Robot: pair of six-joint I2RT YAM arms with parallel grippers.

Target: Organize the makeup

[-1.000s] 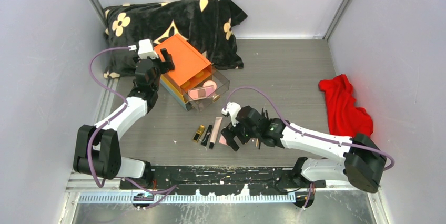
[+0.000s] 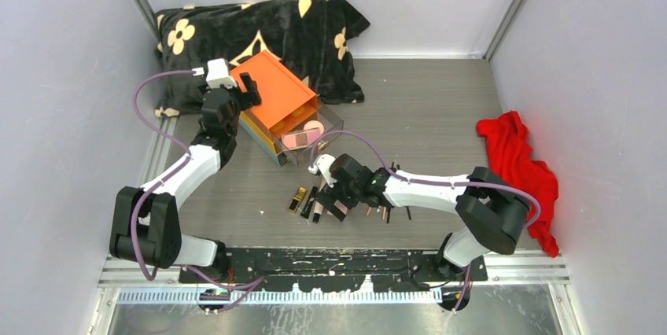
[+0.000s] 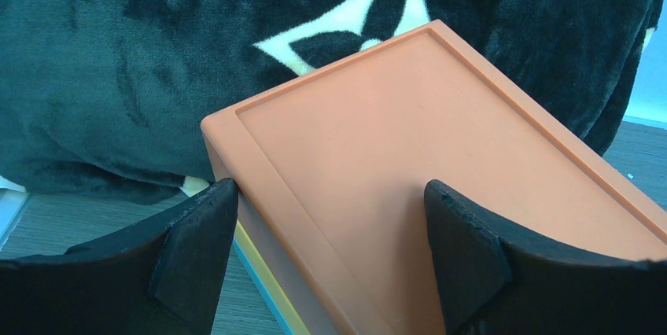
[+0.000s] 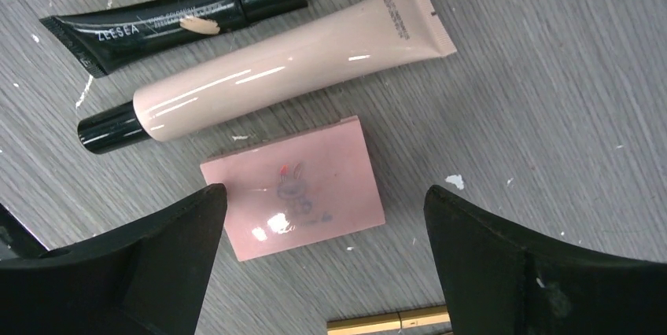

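My left gripper is at the orange lid of the makeup organizer (image 3: 354,130), fingers apart at its upper left edge. A clear drawer (image 2: 330,119) with pink compacts sticks out of the organizer. My right gripper hangs open over a pink rectangular compact with a rabbit print (image 4: 307,178). Beside that lie a beige tube (image 4: 275,60), a black tube (image 4: 157,24) and a gold item (image 2: 297,200).
A black patterned blanket (image 2: 189,36) lies along the back. Red cloth (image 2: 511,162) is at the right. Thin sticks (image 2: 408,213) lie right of the tubes. The back right floor is clear.
My right arm has moved left and toward the back, bringing its gripper over the pink compact. The left arm looks still.
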